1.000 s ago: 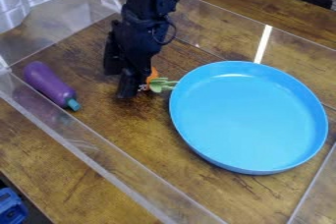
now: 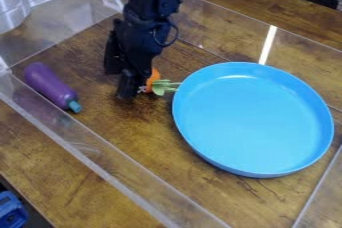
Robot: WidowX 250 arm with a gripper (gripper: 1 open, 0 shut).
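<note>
A black robot arm reaches down from the back centre to the wooden floor of the tray, its gripper point(image 2: 134, 82) low beside an orange carrot point(image 2: 155, 78) with pale green leaves. The dark fingers overlap and blend together, so whether they are open or shut on the carrot cannot be told. A large blue plate point(image 2: 253, 115) lies to the right, next to the carrot's leaves. A purple eggplant-like toy point(image 2: 48, 84) with a teal end lies at the left.
Clear plastic walls border the wooden work surface. Bare wood shows in the front left point(image 2: 120, 162) and behind the plate. A blue object point(image 2: 8, 210) sits outside at the lower left corner.
</note>
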